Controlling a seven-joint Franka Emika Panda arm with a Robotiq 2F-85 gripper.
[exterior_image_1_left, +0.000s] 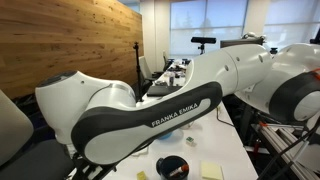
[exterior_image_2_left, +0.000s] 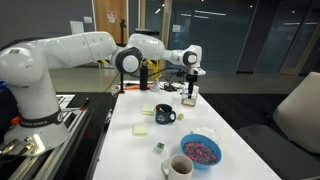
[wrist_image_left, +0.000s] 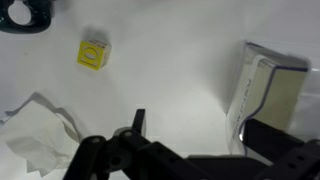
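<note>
My gripper is open, low over the white table, its fingers spread wide. In the wrist view a box with a tan face and clear edges lies by the right-hand finger, which overlaps its lower end; whether they touch I cannot tell. Bare table shows between the fingers. Exterior view 2 has the gripper at the table's far end, just above the pale box. A yellow cube and a crumpled white tissue lie off to the left. The arm mostly hides the gripper in exterior view 1.
A black mug stands mid-table. Closer to that camera are a blue bowl of small pieces, a white mug and a small cube. Pale yellow pads lie to the left. The table's right side holds the blue bowl and the crumpled white tissue.
</note>
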